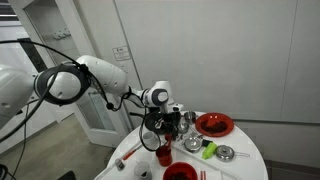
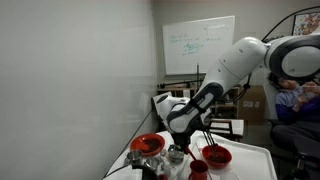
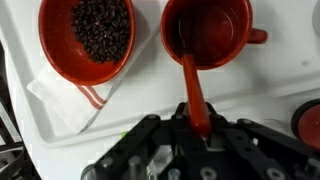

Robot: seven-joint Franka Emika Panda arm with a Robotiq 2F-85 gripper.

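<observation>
My gripper is shut on the red handle of a utensil (image 3: 194,85). The handle runs from the fingers up to a red mug (image 3: 232,55). Its dark far end reaches over or into the mug's opening; whether it touches the inside cannot be made out. In exterior view 1 the gripper (image 1: 168,132) hangs just above the mug (image 1: 163,157) on the white table. From the other side, the red handle (image 2: 191,154) slants down close to the mug (image 2: 199,173).
A red bowl of dark beans (image 3: 75,62) stands left of the mug on a white tray (image 3: 150,85), over a striped napkin (image 3: 62,98). Metal pots (image 1: 192,142), a green object (image 1: 209,150) and a large red dish (image 1: 214,124) sit farther back.
</observation>
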